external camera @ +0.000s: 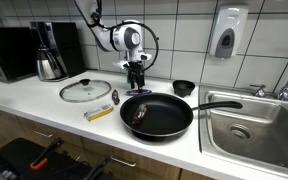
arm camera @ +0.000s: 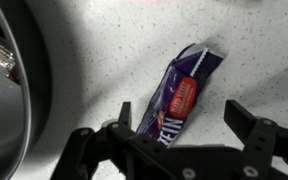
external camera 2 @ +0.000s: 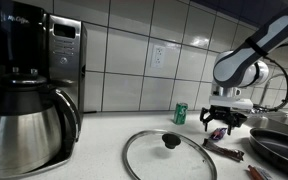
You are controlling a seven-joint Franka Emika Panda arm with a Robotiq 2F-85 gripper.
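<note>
A purple-wrapped bar point(arm camera: 181, 94) with a red patch and white lettering lies on the counter. In the wrist view my gripper is open, its fingers point(arm camera: 254, 130) on either side of the wrapper's lower part with gaps between. From the first exterior view, the gripper point(external camera: 134, 86) hangs low over the bar point(external camera: 139, 92), behind the pan. The second exterior view has the gripper point(external camera 2: 224, 122) just above the wrapper point(external camera 2: 218, 134).
A black pan point(external camera: 167, 121) holding a wrapped item stands close in front. A glass lid point(external camera: 85, 91) lies to the left. Another bar point(external camera: 101, 113), a green can point(external camera 2: 180, 114), a black bowl point(external camera: 183, 88) and a sink point(external camera: 249, 133) are around.
</note>
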